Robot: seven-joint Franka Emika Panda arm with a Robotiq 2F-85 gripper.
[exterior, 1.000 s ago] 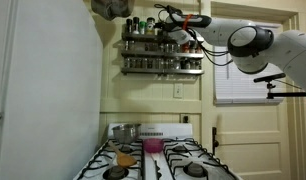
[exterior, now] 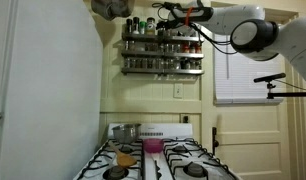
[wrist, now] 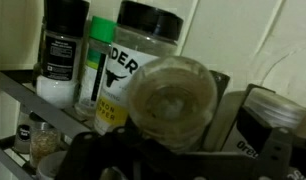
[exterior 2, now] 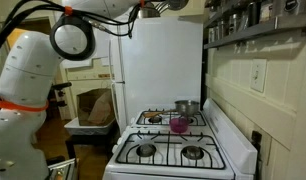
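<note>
High up at the spice shelves, my gripper is open, its dark fingers reaching in from the bottom of the wrist view. A jar with a round translucent top [wrist: 173, 98] stands just ahead, over toward the left finger. Whether that finger touches it, I cannot tell. Behind it is a black-lidded bottle [wrist: 143, 35] with a white and yellow label. Farther right, past the right finger, leans a clear jar [wrist: 280, 103] with a printed label. In exterior view 1 the arm [exterior: 228, 18] reaches leftward to the top shelf [exterior: 158, 38]; the gripper itself is hard to make out there.
A green-labelled bottle [wrist: 94, 65] and a black-capped shaker [wrist: 62, 52] share the shelf. More jars fill the lower shelves [exterior: 163, 71]. Below stands a stove [exterior 2: 168, 152] with a pot [exterior 2: 186, 106] and a pink bowl [exterior 2: 179, 124]. The fridge [exterior: 48, 90] flanks the left.
The arm at the top shelf has shifted slightly to the right in exterior view 1, with its elbow a little farther right. The stove items stay put.
</note>
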